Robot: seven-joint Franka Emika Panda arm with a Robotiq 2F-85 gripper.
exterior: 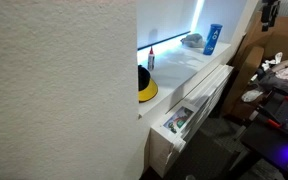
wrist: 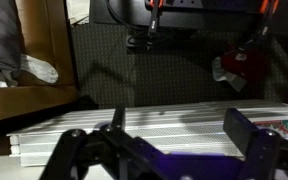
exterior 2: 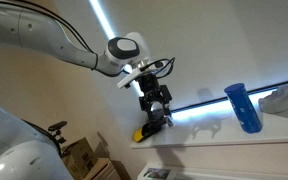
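My gripper hangs open in the wrist view, its two dark fingers wide apart and nothing visible between them. In exterior view 2 the gripper [exterior 2: 160,106] is in the air in front of the sill, and the yellow-and-black cap [exterior 2: 140,135] shows partly behind it. The same cap [exterior: 145,84] lies on the white windowsill [exterior: 174,76] in exterior view 1, near a red-tipped bottle [exterior: 151,59]. Farther along stand a grey cloth cap [exterior: 192,41] and a blue cup [exterior: 212,40]. Below the sill is a white ribbed radiator with a small colourful picture on its end.
Dark carpet [wrist: 134,80] lies beneath the gripper, with a red-and-white item [wrist: 239,72] near a black table edge [wrist: 209,18]. A brown box [wrist: 46,100] stands at the left. The sill between cap and cup has free room.
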